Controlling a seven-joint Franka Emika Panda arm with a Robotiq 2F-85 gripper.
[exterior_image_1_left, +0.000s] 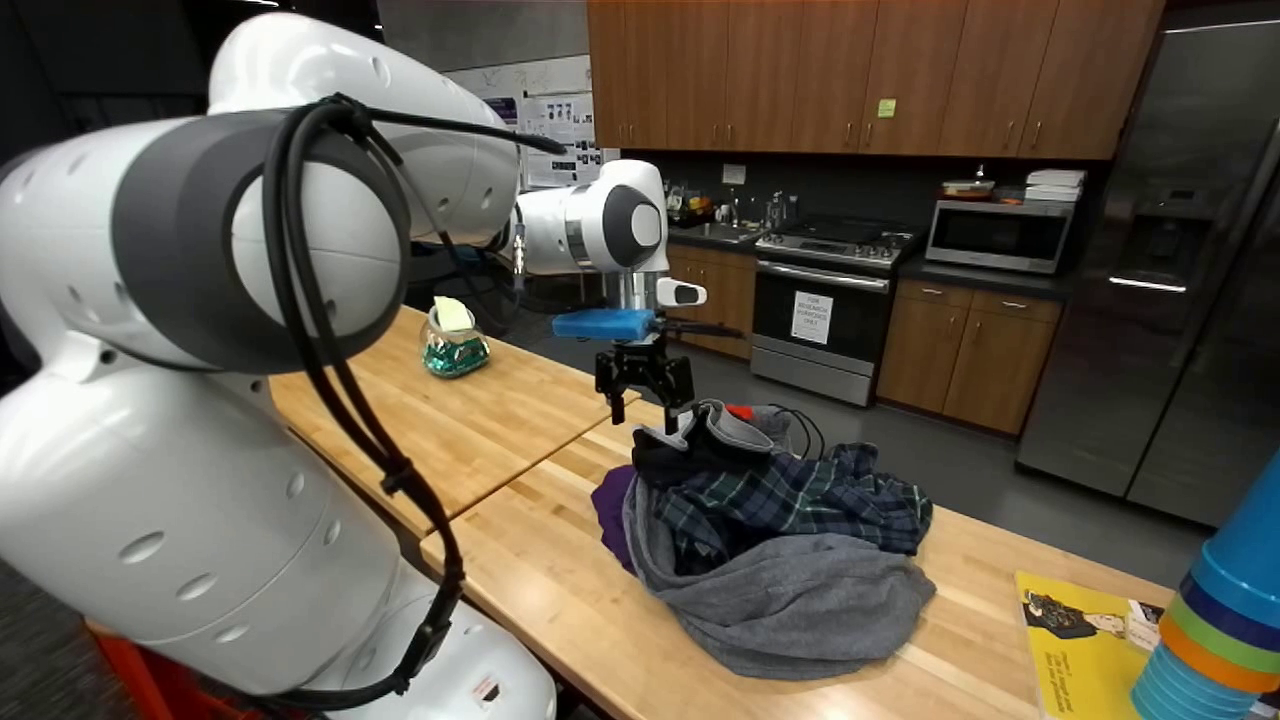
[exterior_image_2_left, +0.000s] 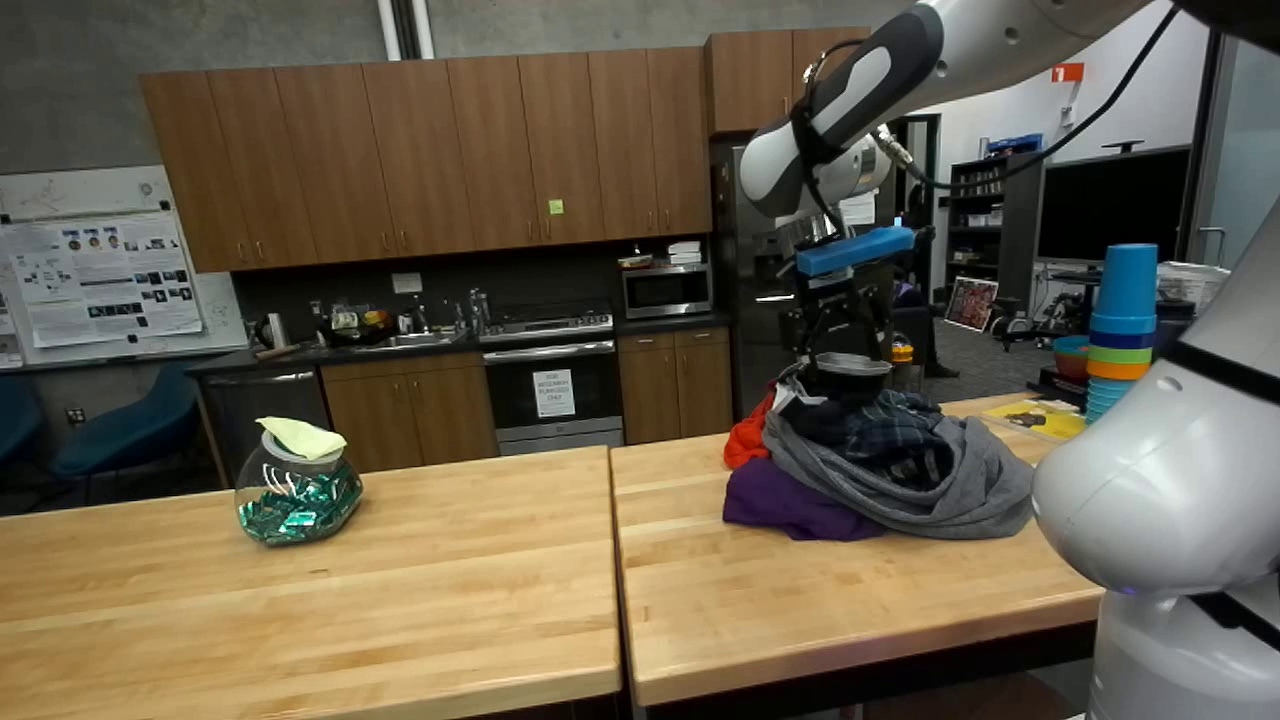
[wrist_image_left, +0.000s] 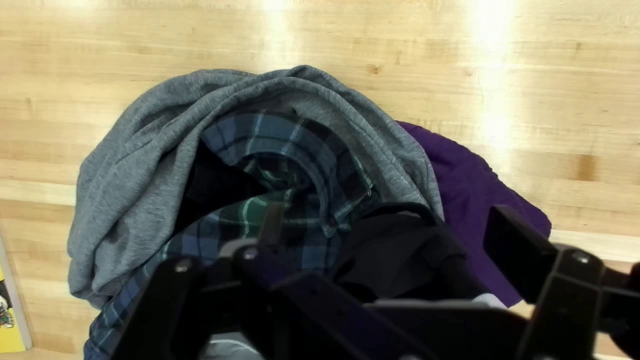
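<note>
A heap of clothes lies on the wooden table. In it I make out a grey garment (exterior_image_1_left: 804, 600), a dark plaid shirt (exterior_image_1_left: 804, 498), a purple cloth (exterior_image_2_left: 792, 502), a red-orange cloth (exterior_image_2_left: 749, 437) and a black item with a grey edge (exterior_image_1_left: 696, 456). Over the black item, at the heap's far side, my gripper (exterior_image_1_left: 644, 414) points down, open. Its two fingers stand apart in the wrist view, above the black cloth (wrist_image_left: 402, 252) and beside the purple one. Nothing appears held between them. The gripper's own parts hide the lower part of the heap there.
A glass jar of green-wrapped pieces (exterior_image_2_left: 300, 492) stands on the other table section. A yellow magazine (exterior_image_1_left: 1086, 642) and a stack of coloured cups (exterior_image_1_left: 1218, 624) occupy the opposite end. Bare tabletop (exterior_image_2_left: 720, 612) lies between the jar and the heap.
</note>
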